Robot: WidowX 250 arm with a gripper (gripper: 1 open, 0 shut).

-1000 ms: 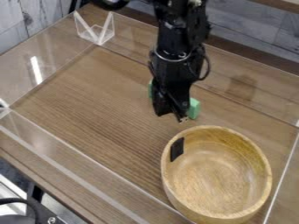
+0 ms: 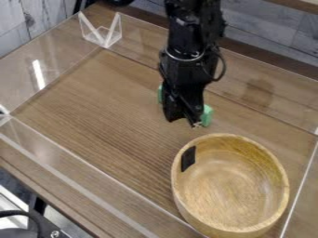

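The black robot arm reaches down from the top centre, with its gripper (image 2: pixel 181 113) low over the middle of the wooden surface. A green object (image 2: pixel 203 117) lies just behind and to the right of the gripper, partly hidden by it. Whether anything is between the fingers cannot be made out. A large tan round bowl (image 2: pixel 236 191) with a black patch on its left rim stands at the lower right, in front of the gripper.
A clear V-shaped item (image 2: pixel 102 30) sits at the back left. The left half of the wooden surface (image 2: pixel 93 125) is clear. Dark cables show at the lower left corner.
The arm and gripper have shifted slightly over the last second, staying by the green object. The bowl has not moved.
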